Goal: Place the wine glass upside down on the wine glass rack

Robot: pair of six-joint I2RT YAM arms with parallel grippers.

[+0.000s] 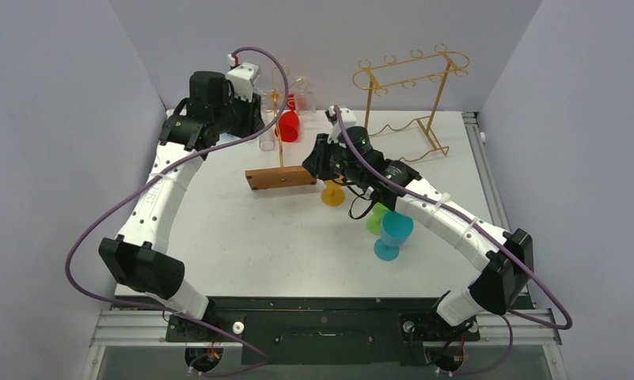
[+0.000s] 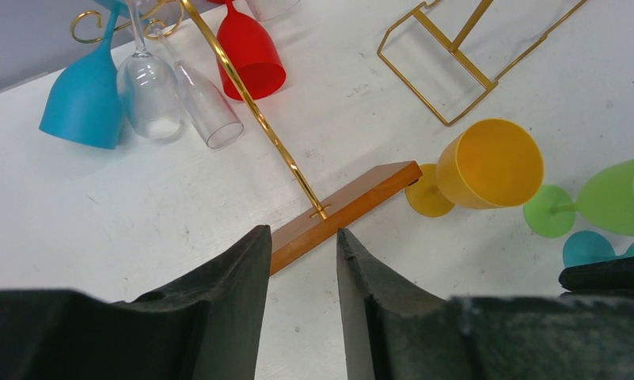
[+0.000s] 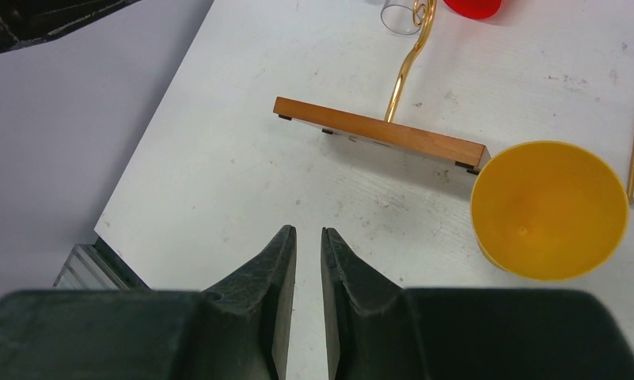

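Observation:
The small glass rack is tipped backward: its wooden base (image 1: 280,177) stands on edge and its brass post (image 2: 250,103) slants toward the back. Red (image 2: 250,55) and blue (image 2: 86,99) glasses and a clear wine glass (image 2: 149,91) hang or lie at its hook end, mouths toward the front. Whether they rest on the table I cannot tell. My left gripper is partly open and empty, left of the post in the top view. My right gripper is slightly open, nothing between its fingers, beside the base's right end.
A yellow goblet (image 3: 549,210) stands right beside the base. Green (image 2: 626,198) and blue (image 1: 395,229) goblets are near the right forearm. A larger gold rack (image 1: 412,67) stands empty at the back right. The table's front left is clear.

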